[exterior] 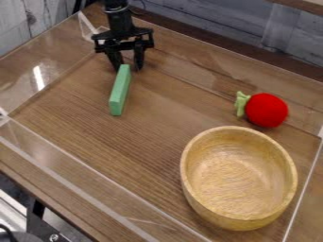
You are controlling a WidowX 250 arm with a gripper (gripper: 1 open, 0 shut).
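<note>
My gripper (123,54) is at the top left, a dark two-fingered tool above the wooden table. Just below it a green bar (120,90) lies on the table, slanted slightly, its upper end near the fingers. The fingers are open.
A red tomato-like object (265,110) with green leaves lies at the right. A large tan bowl (240,187) sits at the lower right. The middle and lower left of the table (89,170) are clear.
</note>
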